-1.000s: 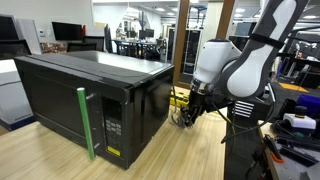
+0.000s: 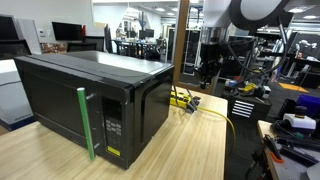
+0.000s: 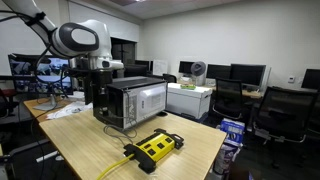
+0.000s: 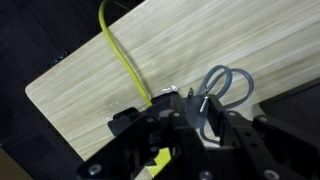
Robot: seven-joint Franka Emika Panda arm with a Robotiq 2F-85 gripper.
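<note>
The black microwave stands on the wooden table. A grey cord curls in a loop beside my fingertips in the wrist view. My gripper is shut at that cord's end, and a small pale tip shows between its fingers; the shape of the held end is hard to make out. Past the microwave, my robot arm is raised above the table. A yellow power strip with black ends lies at the table's front; part of it shows beneath the gripper in the wrist view.
From the strip runs a yellow cable, crossing the table toward its edge. A green strip stands on the microwave's front. Bare tabletop lies in front of the microwave. Office chairs are behind the table.
My arm has risen and swung to the right in exterior view 1, away from its lower position near the tabletop beside the microwave. The microwave has stayed put.
</note>
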